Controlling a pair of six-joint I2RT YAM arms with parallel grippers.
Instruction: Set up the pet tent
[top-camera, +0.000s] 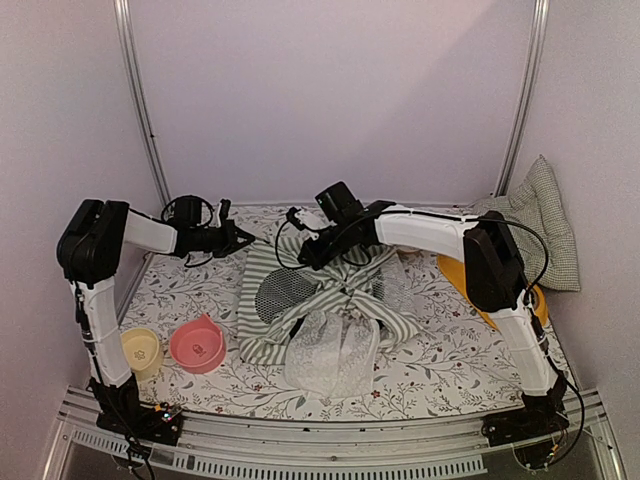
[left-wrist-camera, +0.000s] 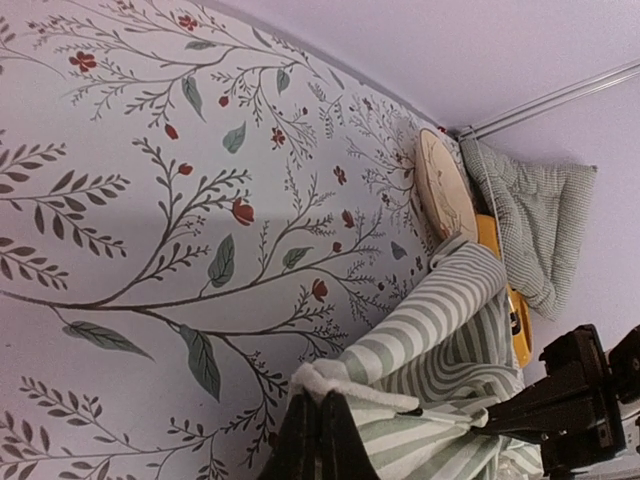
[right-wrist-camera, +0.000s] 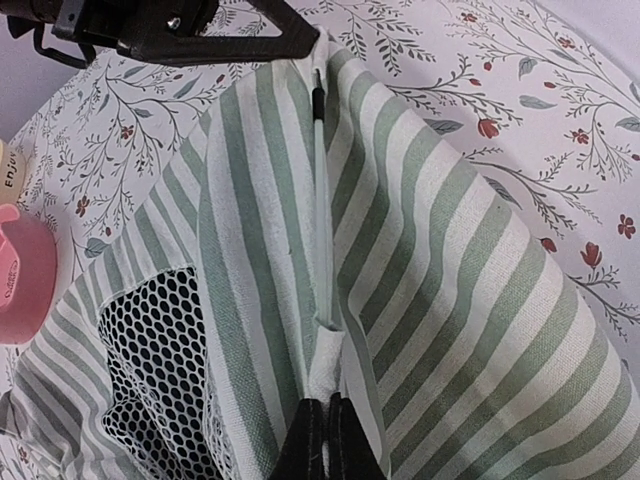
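Observation:
The striped tent fabric (top-camera: 262, 315) lies loosely heaped mid-table, with a dark mesh panel (top-camera: 285, 292) and white sheer cloth (top-camera: 328, 365). My left gripper is shut on the fabric's whitish edge at its upper left corner. My right gripper, over the middle of the heap, is shut on a pale sleeve end, from which a thin grey-green pole (right-wrist-camera: 321, 220) with a black band runs toward my left gripper.
A pink bowl (top-camera: 197, 346) and cream bowl (top-camera: 140, 355) sit at front left. A yellow object (top-camera: 451, 275) and grey checked cushion (top-camera: 545, 230) lie at right, partly behind my right arm. Bare table shows at back left.

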